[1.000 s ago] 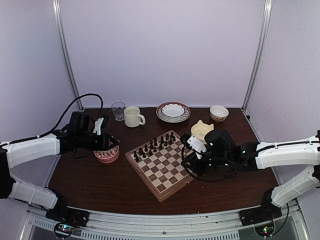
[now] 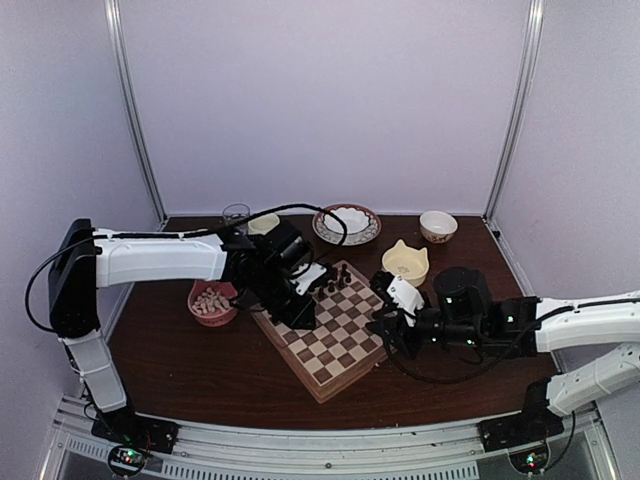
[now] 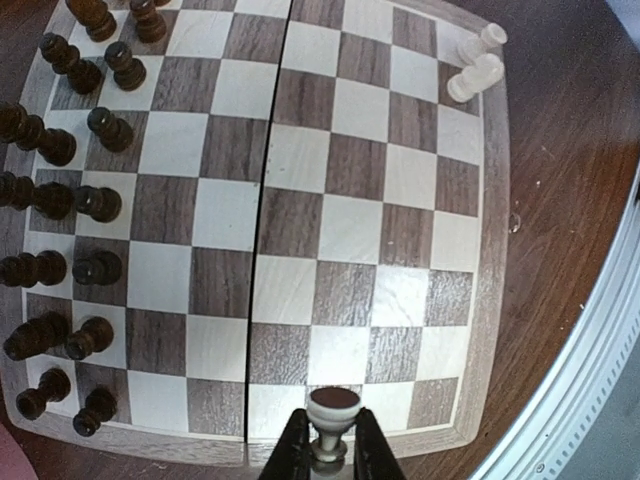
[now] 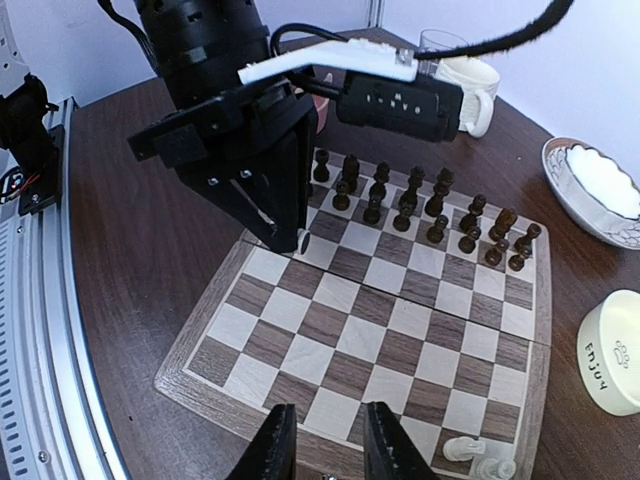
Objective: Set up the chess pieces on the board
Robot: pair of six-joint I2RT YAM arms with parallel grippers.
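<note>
The chessboard (image 2: pixel 330 350) carries rows of dark pieces (image 3: pixel 98 268) along one side, and two white pieces (image 3: pixel 475 78) at one corner in the left wrist view. My left gripper is over the board, shut on a white chess piece (image 3: pixel 333 405). My right gripper is open at the board's edge, low in the right wrist view. A pink bowl (image 2: pixel 212 313) of light pieces sits left of the board, partly behind the left arm.
A cat-shaped dish (image 2: pixel 405 262), small bowl (image 2: pixel 439 227), plates (image 2: pixel 346 229), mug (image 4: pixel 462 90) and glass (image 2: pixel 236 211) stand behind and beside the board. The front table is clear.
My left gripper has swung from the pink bowl rightward over the board. My right arm has shifted slightly toward the right and front.
</note>
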